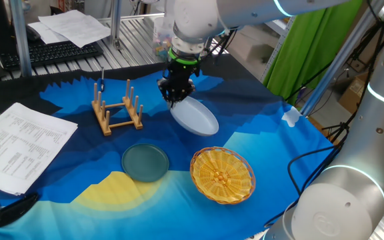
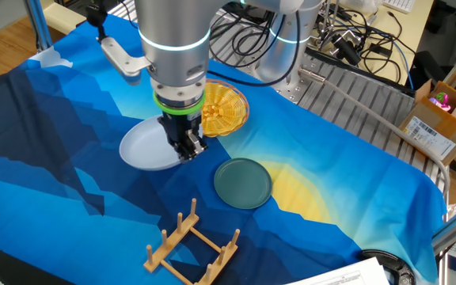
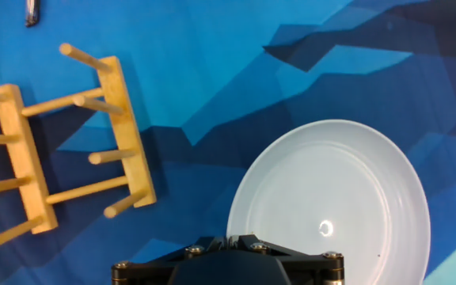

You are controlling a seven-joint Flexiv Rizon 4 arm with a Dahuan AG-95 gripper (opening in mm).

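A white plate appears tilted beside my gripper in exterior view 1. At the bottom of the wrist view, the gripper is shut on the left rim of the white plate; the pinch itself is mostly hidden by the fingers. In exterior view 2 the arm covers part of the white plate. A wooden rack with upright pegs stands left of the gripper, apart from it. The rack also shows at the left of the wrist view.
A dark green plate and a yellow wicker basket lie on the blue cloth nearer exterior view 1. Papers cover the left side. A dark pen-like object lies beyond the rack. Cloth between rack and white plate is clear.
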